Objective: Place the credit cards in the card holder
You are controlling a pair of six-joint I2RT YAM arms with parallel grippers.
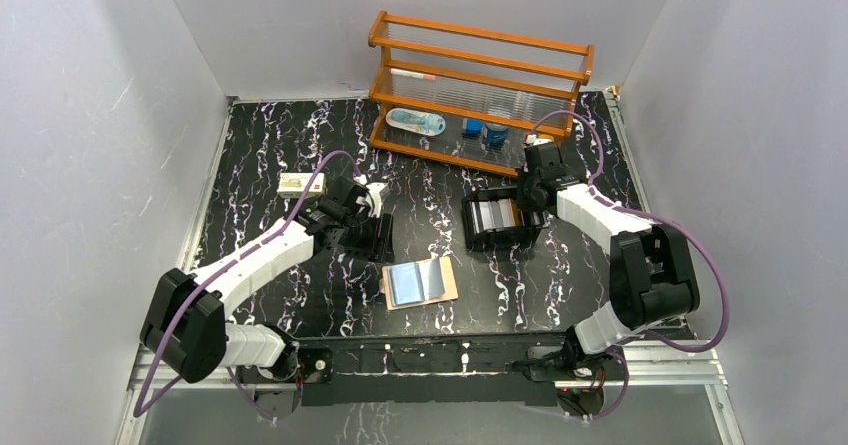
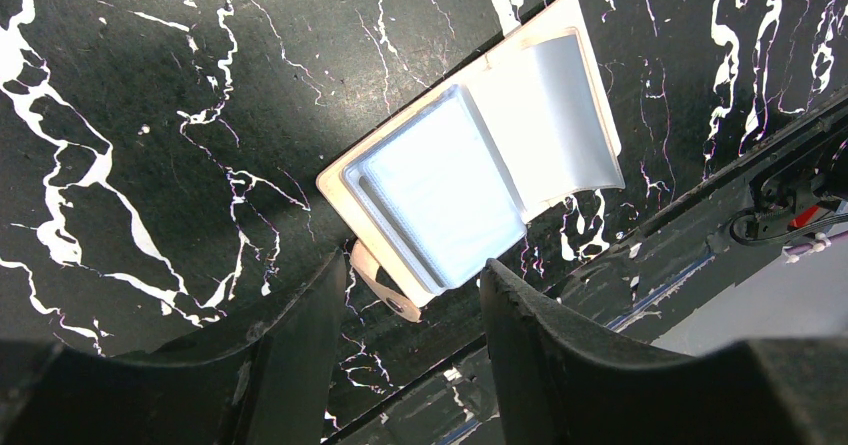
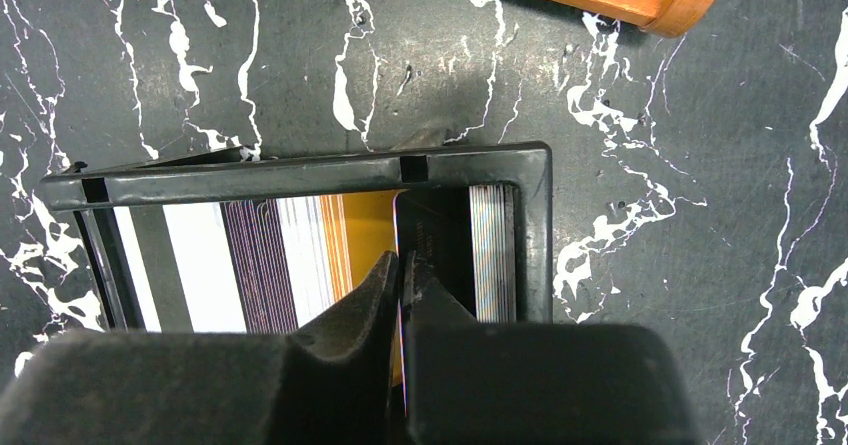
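Observation:
The tan card holder (image 1: 450, 280) lies open on the table, its clear sleeves (image 2: 440, 185) facing up in the left wrist view. Behind it in the top view, my left gripper hovers with fingers wide apart and nothing between them. A black box (image 3: 300, 180) of upright cards stands on the right. My right gripper is down at this box, fingers shut on the thin edge of a black card (image 3: 436, 235) that leans among the others. An orange-yellow card (image 3: 370, 230) is just left of it. The card's lower part is hidden in the box.
A wooden rack (image 1: 480, 90) with bottles and small items stands behind the box, its front end close to my right gripper. A small white-yellow box (image 1: 301, 185) sits at the back left. Bare table lies between holder and card box.

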